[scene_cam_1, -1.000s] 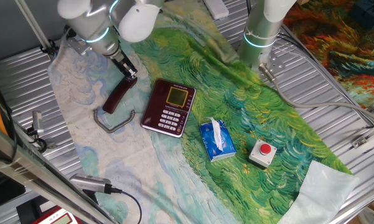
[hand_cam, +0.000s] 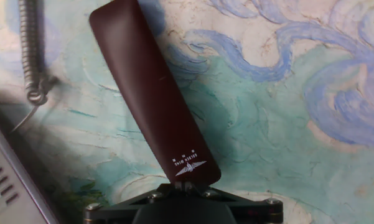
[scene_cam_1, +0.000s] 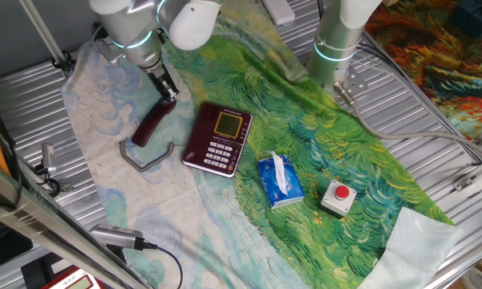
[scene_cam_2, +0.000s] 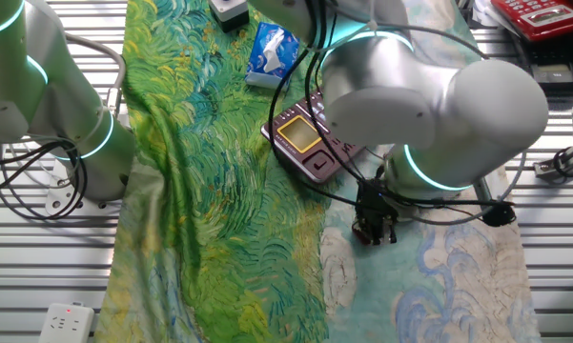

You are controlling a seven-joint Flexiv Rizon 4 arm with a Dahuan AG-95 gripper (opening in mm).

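Note:
A dark red telephone handset [scene_cam_1: 151, 124] lies on the painted cloth, left of its phone base [scene_cam_1: 217, 139], with a coiled grey cord near its lower end. My gripper [scene_cam_1: 172, 95] is at the handset's upper end. From the wrist, the handset [hand_cam: 150, 87] stretches away from the gripper, its white-logo end right at the fingertips. Whether the fingers grasp that end or only stand over it cannot be told. In exterior view 2 the arm covers part of the phone base [scene_cam_2: 310, 143], and just a dark bit of handset shows by the gripper [scene_cam_2: 375, 229].
To the right of the phone are a blue tissue pack [scene_cam_1: 279, 181] and a red-button box [scene_cam_1: 338, 198]. My arm's base [scene_cam_1: 334, 60] stands at the back. A grey device with a cable [scene_cam_1: 117, 237] sits at the front left. Open cloth lies below the handset.
The arm's upper body has swung slightly rightward in exterior view 1, while the fingertips stay at the handset's upper end. Handset and phone base look unmoved.

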